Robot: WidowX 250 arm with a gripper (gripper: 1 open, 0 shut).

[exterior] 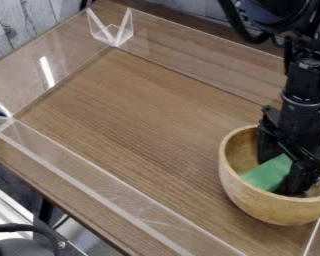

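Observation:
A wooden bowl (260,204) sits at the right of the table, holding a green object (267,172). My black gripper (291,170) reaches down into the bowl over the green object's right part. Its fingers are dark against the bowl's inside, so their spread is hard to make out.
The wooden table (136,120) is bare across its middle and left, with clear strips along its edges and a clear plastic piece (109,30) near the back. A black object (23,240) is at the bottom left, off the table.

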